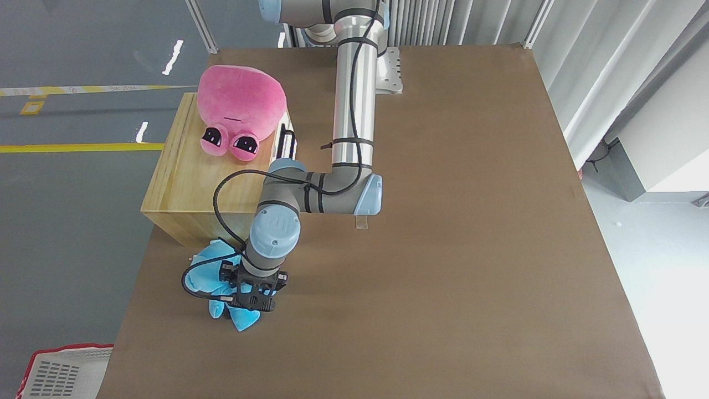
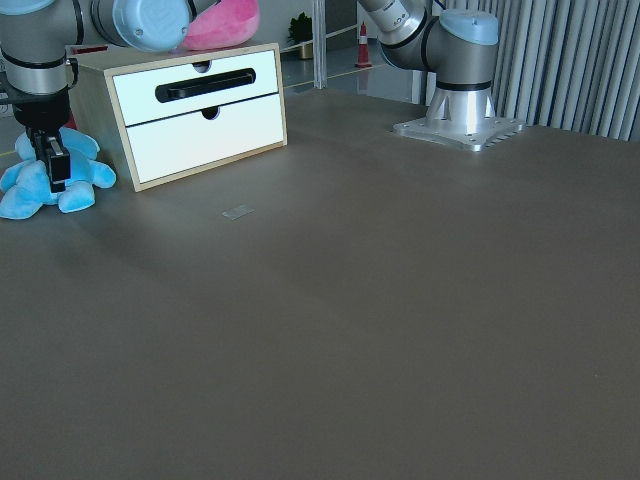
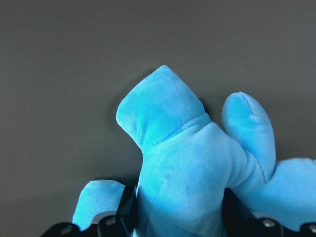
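A blue plush toy (image 1: 242, 319) lies on the brown table (image 1: 465, 233) at the front-left corner of the wooden drawer box. The gripper (image 1: 256, 289) is down on the toy, seen also from the side in the left camera view (image 2: 55, 160). In the wrist view the toy's soft body (image 3: 177, 173) fills the space between the black fingers, which press into it on both sides; whether they are closed firmly on it is unclear. The fingertips are partly buried in the plush.
The wooden box (image 1: 173, 186) with white drawer fronts (image 2: 205, 135) carries a pink plush toy (image 1: 239, 100). A red-rimmed white basket (image 1: 70, 372) is beside the table at lower left. The middle and right of the table are mostly clear.
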